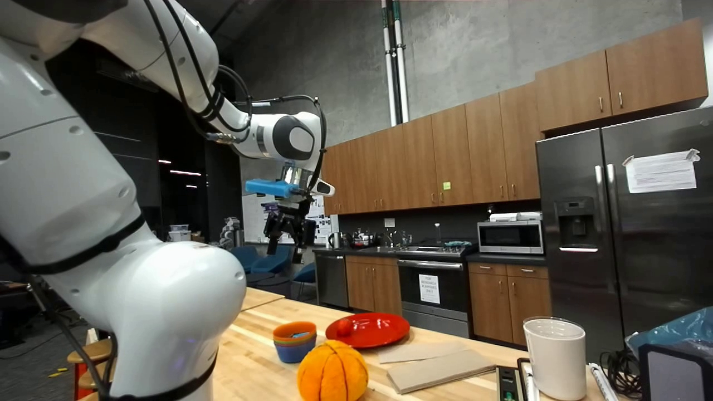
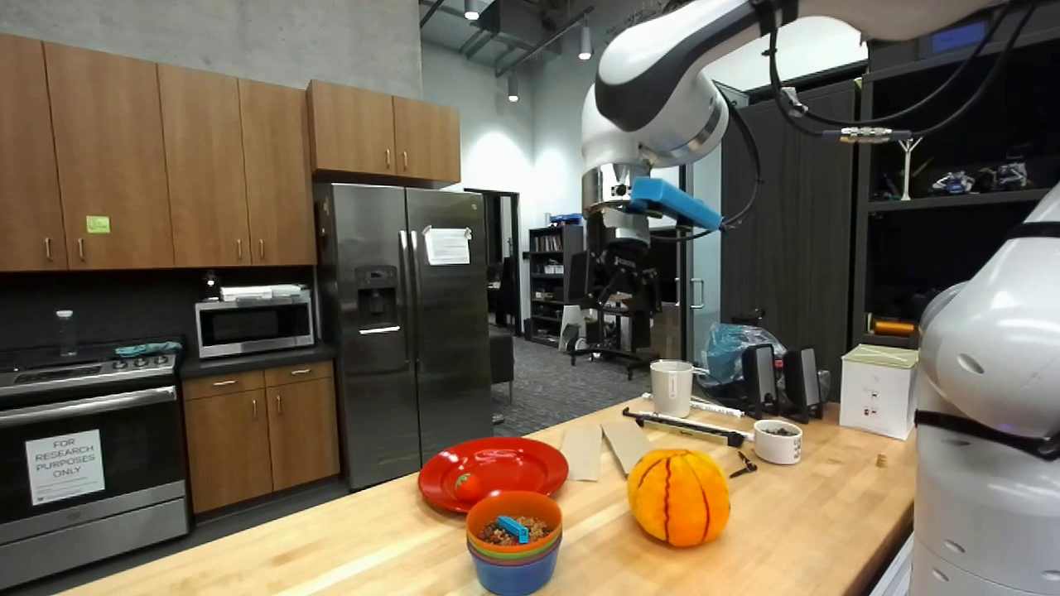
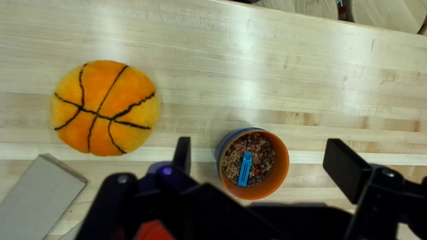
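High over the table hangs my gripper, its two black fingers wide apart with nothing between them. Below it, in the wrist view, a stack of bowls with an orange one (image 3: 282, 162) on top shows in the gap. The top bowl holds a brown, bean-like mix and a small blue clip (image 3: 245, 169). An orange plush basketball (image 3: 104, 108) lies on the table beside the stack. A red plate (image 2: 527, 459) with a small red tomato-like item (image 2: 468, 486) rests on the table close to the bowls.
Flat grey-brown boards (image 1: 441, 368) lie beyond the ball. A white pitcher (image 2: 672, 387), a white mug (image 2: 778, 443) and black speakers (image 2: 802, 382) stand farther along. Bare wood (image 3: 320, 100) stretches along the table edge.
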